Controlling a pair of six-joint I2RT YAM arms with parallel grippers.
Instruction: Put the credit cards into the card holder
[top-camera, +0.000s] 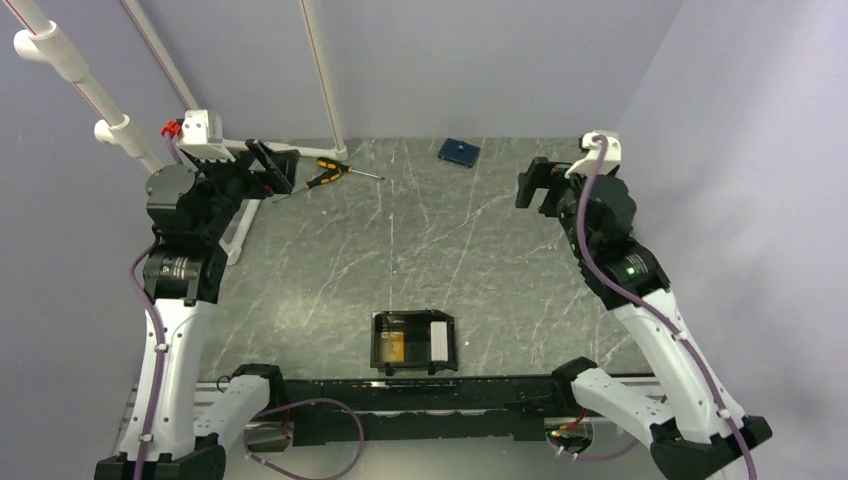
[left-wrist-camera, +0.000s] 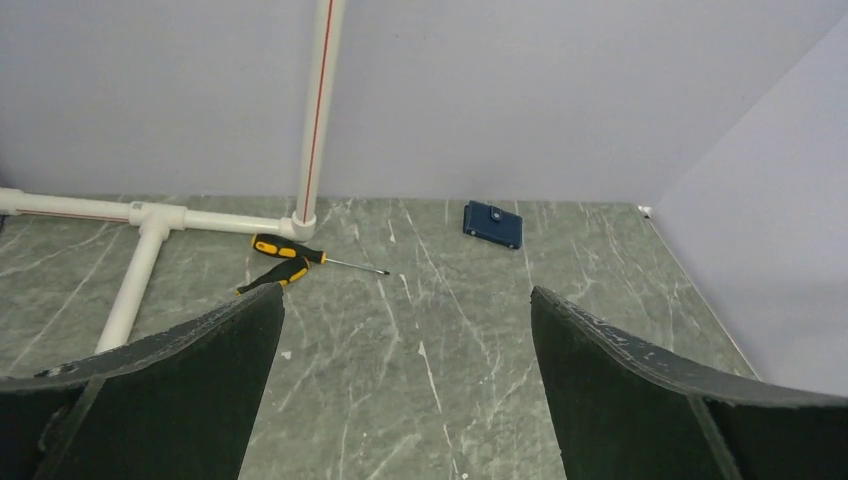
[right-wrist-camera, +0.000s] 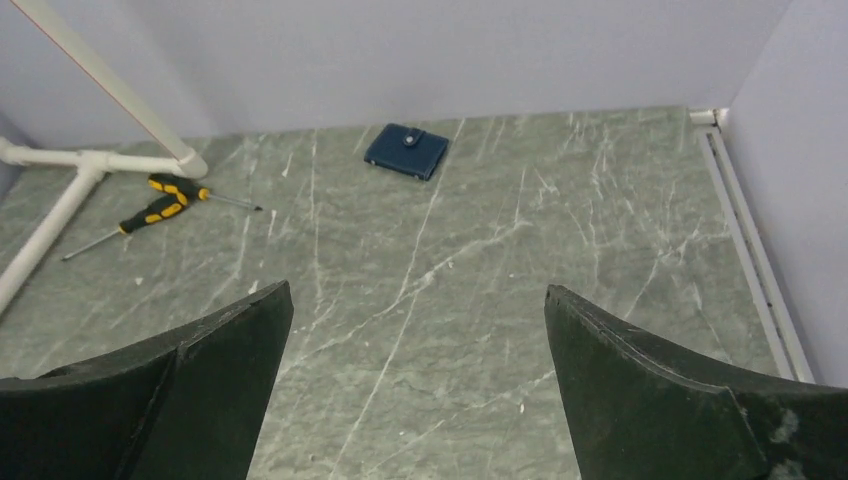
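A dark blue card holder (top-camera: 459, 152) with a snap button lies closed near the table's back edge; both wrist views show it too, the holder (left-wrist-camera: 492, 225) in the left and the holder (right-wrist-camera: 406, 150) in the right. At the front edge a black tray (top-camera: 414, 314) contains a yellowish card (top-camera: 392, 347) and a white card-like piece (top-camera: 439, 341). My left gripper (top-camera: 283, 170) hangs open over the back left, its fingers (left-wrist-camera: 200, 380) wide apart with nothing between them. Also open and empty, my right gripper (top-camera: 530, 182) is at the back right, away from the holder.
Two yellow-black screwdrivers (top-camera: 328, 172) lie crossed at the back left, near the left gripper. White pipes (left-wrist-camera: 160, 215) frame that corner, and walls bound the back and right. The middle of the table (top-camera: 430, 240) is clear.
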